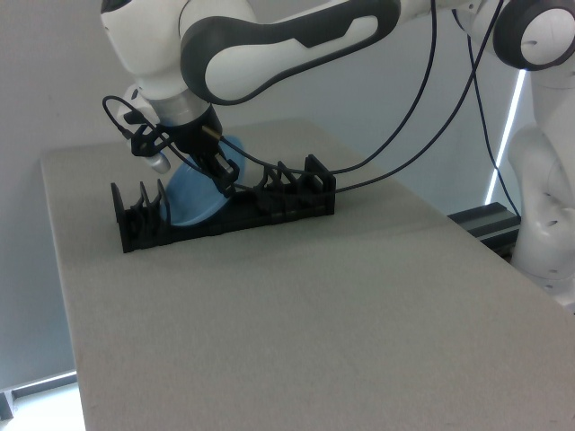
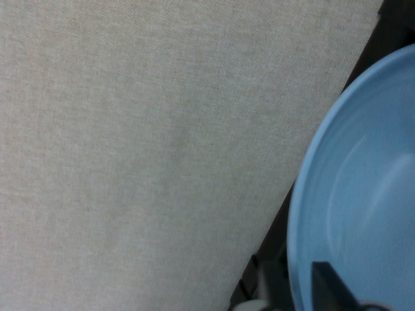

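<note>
A light blue plate stands tilted in a black slotted rack, between its prongs on the left and those on the right, with its lower edge down in the rack. My gripper is shut on the plate near its upper right part; in the wrist view its blurred fingertips appear at the bottom, on either side of the plate's rim. The rack shows dark behind the plate in the wrist view.
The grey cloth-covered table is clear in front of the rack. Black cables hang from the arm across the rack's right part. A pale wall stands behind the table.
</note>
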